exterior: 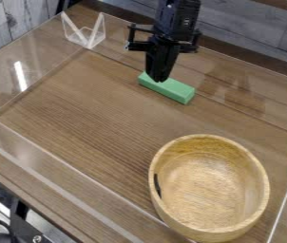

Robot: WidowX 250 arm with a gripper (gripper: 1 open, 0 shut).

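A black robot gripper (159,72) hangs from the top centre, its fingers shut with nothing visible between them. Its tip is just above a green rectangular block (168,89) lying flat on the wooden table (83,114). Whether the tip touches the block cannot be told.
A large round beige bowl (210,214) sits at the lower right of the table. A clear plastic bracket (86,30) stands at the upper left. The middle and left of the table are clear, with wooden walls at the back.
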